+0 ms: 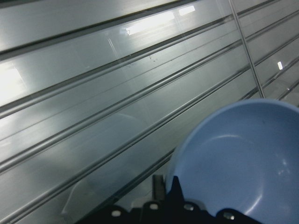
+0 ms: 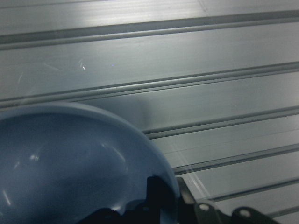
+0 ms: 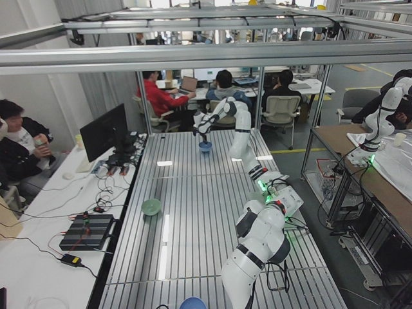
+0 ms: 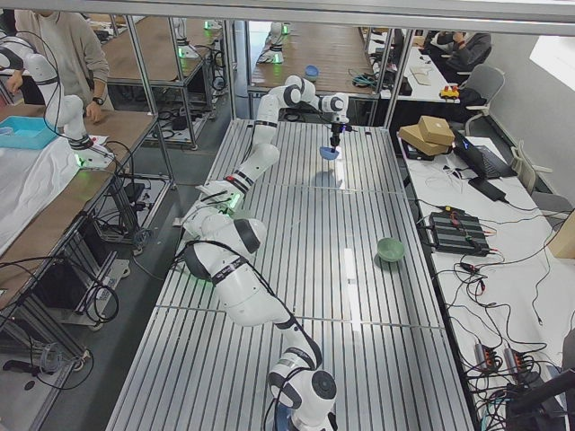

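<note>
At the far end of the slotted metal table, a blue bowl is in my far arm's gripper. A second blue bowl is at the near end, largely hidden by the near arm in the right camera view. In the left wrist view, my left gripper is shut on a blue bowl's rim. In the right wrist view, my right gripper has its fingers either side of a blue bowl's rim, apparently shut on it. A green bowl sits toward the table's middle.
The metal table is otherwise mostly clear. A side desk holds a monitor, black boxes and cables. Aluminium frame posts stand at the table's corners, and another bench with robot arms is alongside.
</note>
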